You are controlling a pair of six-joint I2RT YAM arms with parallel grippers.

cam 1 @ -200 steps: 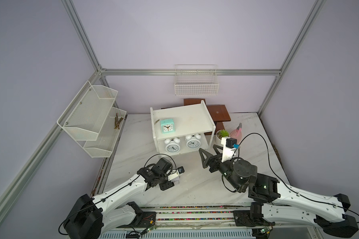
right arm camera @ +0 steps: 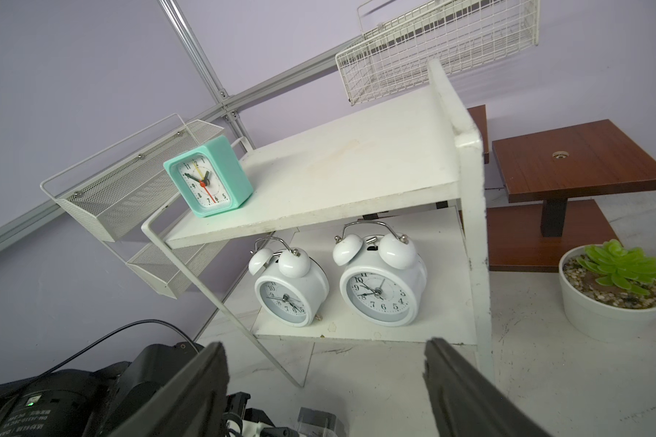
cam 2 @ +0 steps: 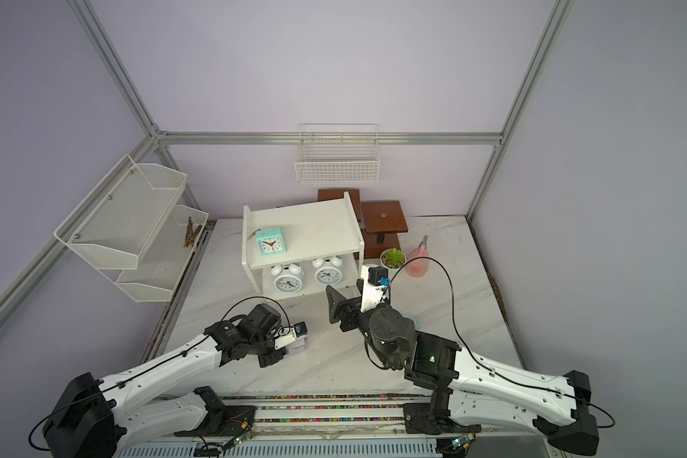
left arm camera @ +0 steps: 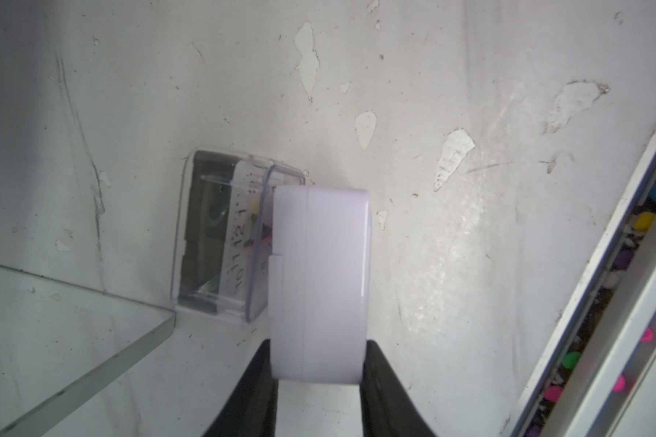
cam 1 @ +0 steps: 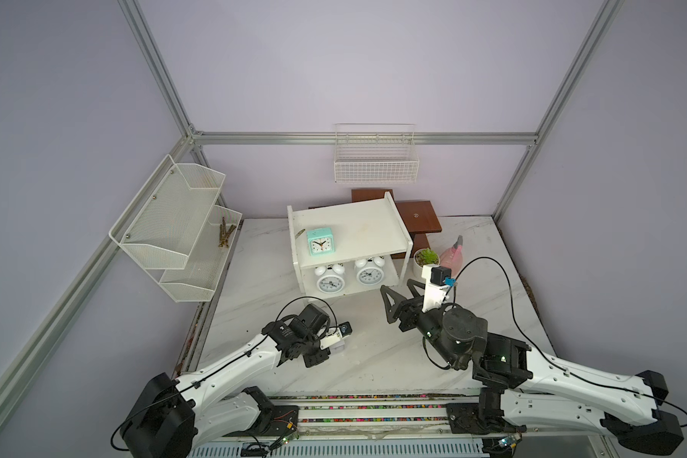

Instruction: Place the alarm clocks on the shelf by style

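Observation:
A white two-tier shelf [cam 1: 355, 221] holds a mint square clock [right arm camera: 209, 177] on top and two white twin-bell clocks [right arm camera: 282, 291] [right arm camera: 377, 287] below. My left gripper, low in front of the shelf, is shut on a small pale lilac-white box [left arm camera: 319, 276], probably a clock seen side-on. Right beside it a clear-cased clock [left arm camera: 215, 233] lies on the table, numbers showing. My right gripper stands open in front of the shelf's right part, nothing between its fingers.
A potted succulent [right arm camera: 612, 291], pink bottle [cam 2: 416, 263] and wooden stands [cam 2: 381, 216] are right of the shelf. Mesh baskets hang on the left [cam 1: 168, 213] and back wall [cam 1: 375, 168]. The table's front middle is mostly clear.
Both arms have shifted very slightly; the clocks on the shelf look unchanged.

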